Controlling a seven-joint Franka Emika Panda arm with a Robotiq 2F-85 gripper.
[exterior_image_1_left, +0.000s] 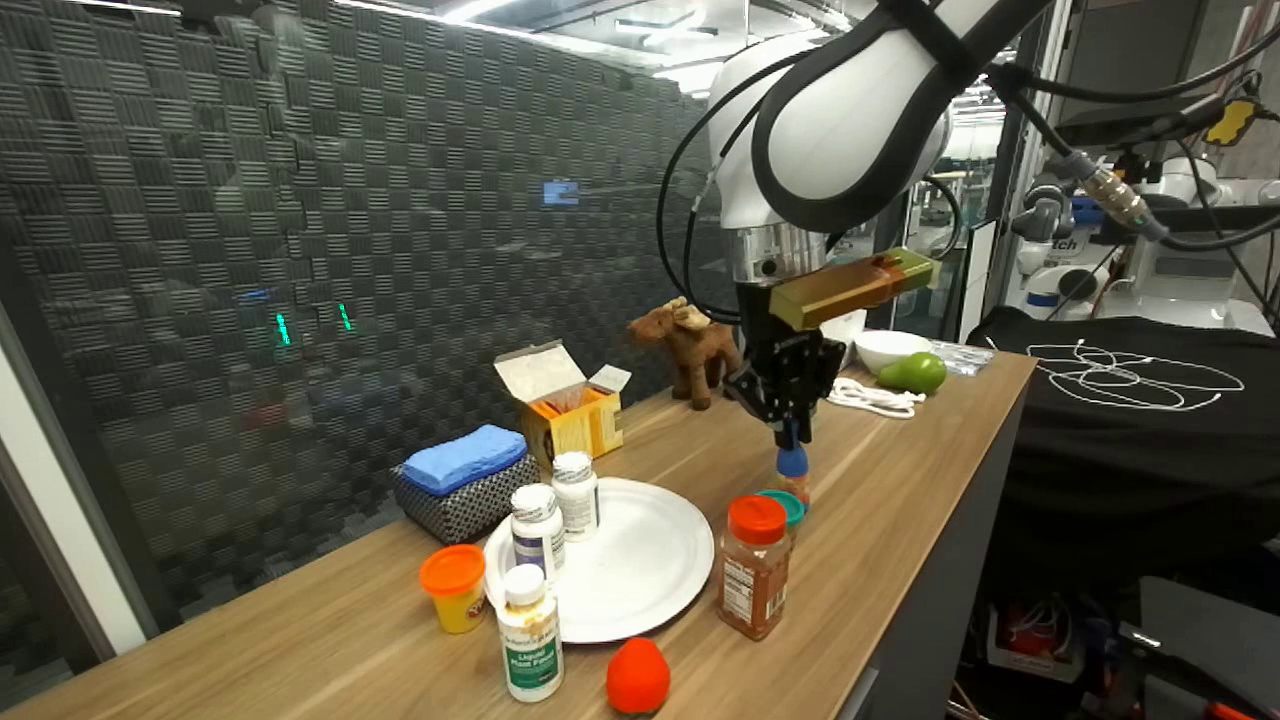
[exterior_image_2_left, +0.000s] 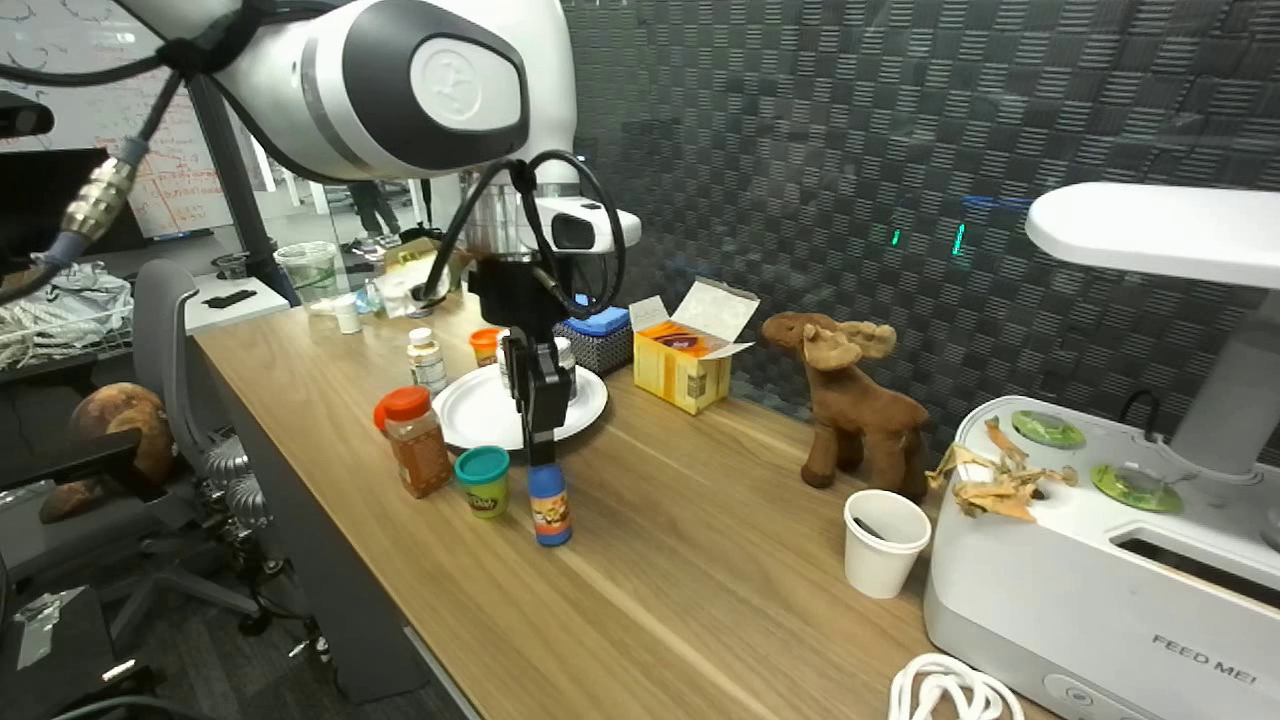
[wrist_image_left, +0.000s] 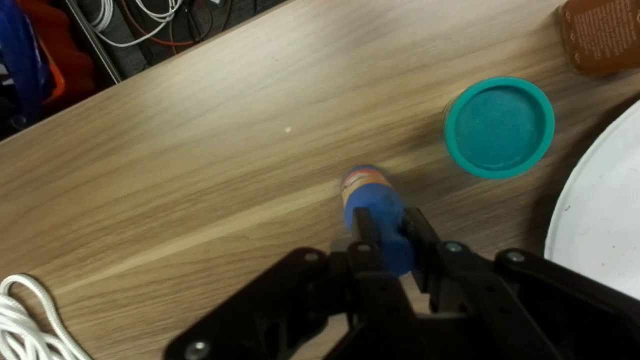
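Note:
A small blue glue bottle with an orange label stands upright on the wooden table. My gripper points down from above and is shut on its narrow blue top. In the wrist view the dark fingers sit on both sides of the bottle's neck, hiding part of it. A teal-lidded tub stands close beside the bottle, apart from the fingers. In exterior view 2 the bottle's base appears to rest on the table.
A red-lidded spice jar and a white plate carrying white bottles are nearby. A white paper cup, a plush moose and a white cord lie farther off.

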